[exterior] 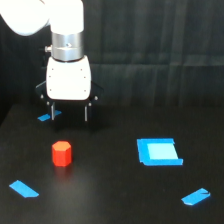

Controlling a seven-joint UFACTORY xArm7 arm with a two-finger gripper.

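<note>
A red block sits alone on the dark table, left of the middle. Behind and above it hangs my white gripper, its two fingers well apart with nothing between them. To the right, blue tape frames a pale square on the table. Block and taped square lie well apart, and the gripper touches neither.
Strips of blue tape mark the table at front left, front right and back left. A dark curtain closes off the back. Bare table separates the block from the square.
</note>
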